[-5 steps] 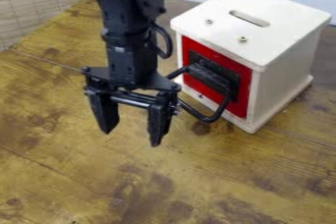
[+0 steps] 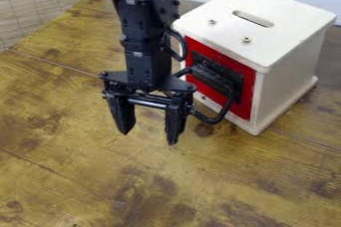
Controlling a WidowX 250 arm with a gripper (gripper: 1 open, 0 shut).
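My black gripper [image 2: 148,121] hangs above the wooden table, its two fingers spread apart and empty. Just to its right stands a white box [image 2: 288,77] with a slot and two bolts on top. The box's front has a red panel [image 2: 237,110] with a black plate, from which a black bent handle [image 2: 221,80] sticks out; part of it is hidden behind my gripper.
The wooden table [image 2: 80,181] is clear in front and to the left. A woven mat [image 2: 34,12] is at the back left, and a pale wall stands behind the box.
My gripper has moved slightly to the right and a little up over the last second, still open. The box looks unchanged.
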